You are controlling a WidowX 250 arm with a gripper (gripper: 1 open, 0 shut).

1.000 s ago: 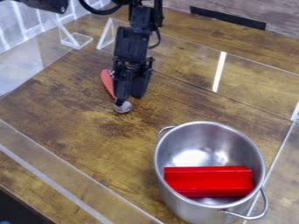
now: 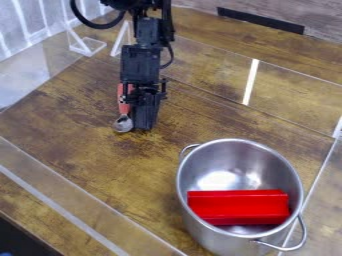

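Observation:
My gripper (image 2: 143, 105) is low over the wooden table in the upper left, pointing down. Just beside it on its left is a red object (image 2: 124, 98) with a small round silver part (image 2: 123, 124) at its lower end, partly hidden by the gripper. I cannot see whether anything is between the fingers. A steel pot (image 2: 221, 160) with two handles stands at the lower right, holding a red block (image 2: 238, 207).
The wooden table (image 2: 94, 170) is otherwise clear at the left and centre. Clear strips and white tape lines run along its edges. White brackets (image 2: 83, 45) stand at the back left.
My gripper has moved a little to the left, and the red object's silver end now sits slightly further left and lower. The pot is unchanged.

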